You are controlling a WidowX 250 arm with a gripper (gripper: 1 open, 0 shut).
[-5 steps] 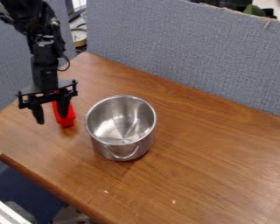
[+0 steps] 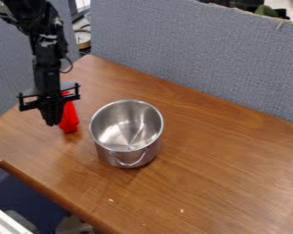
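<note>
The black gripper [image 2: 48, 108] hangs at the left of the wooden table, its fingers low over a red object [image 2: 70, 119] that is partly hidden behind it. Whether the fingers are open or closed on the object cannot be told. A steel pot [image 2: 127, 132] with a wire handle stands to the right of the red object, apart from it.
Grey padded walls [image 2: 198, 50] bound the back and left of the table. The right half and front of the table are clear. A white item [image 2: 5, 224] is at the bottom left corner, off the table.
Since a second ago the gripper has shifted slightly and its fingers sit differently in front of the red object. The pot has not moved.
</note>
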